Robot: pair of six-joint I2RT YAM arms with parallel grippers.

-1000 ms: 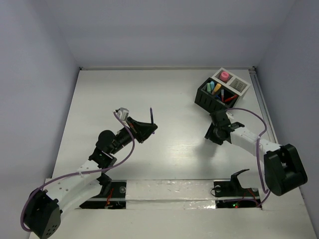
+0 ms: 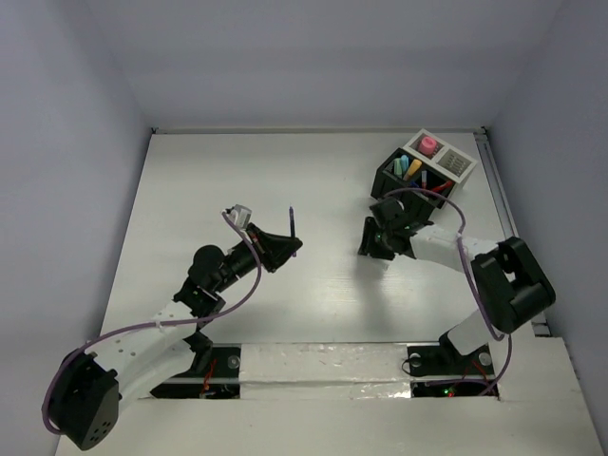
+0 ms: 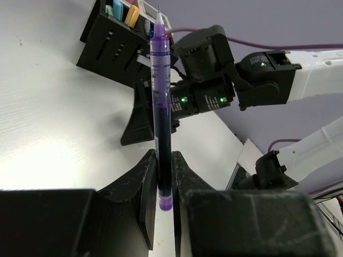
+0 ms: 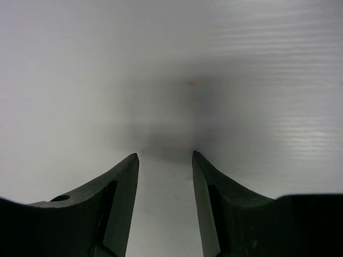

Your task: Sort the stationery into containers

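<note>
A purple pen (image 3: 161, 91) stands upright in my left gripper, which is shut on its lower part with the tip pointing up. In the top view the same pen (image 2: 293, 224) shows above the middle of the table. My right gripper (image 2: 370, 249) is to the right of the pen, some distance from it. Its fingers (image 4: 122, 201) are part open over bare table, and nothing is between them. At the back right, the black container (image 2: 391, 186) holds several pens and markers, among them an orange marker (image 2: 412, 169) and a red one (image 2: 440, 188).
A white basket (image 2: 458, 163) with a pink round item (image 2: 427, 145) adjoins the black container at the back right. Purple cables trail along both arms. The left and middle of the white table (image 2: 218, 171) are clear.
My right gripper has moved left, away from below the black container and toward the pen. The left gripper and its pen have shifted only slightly to the right.
</note>
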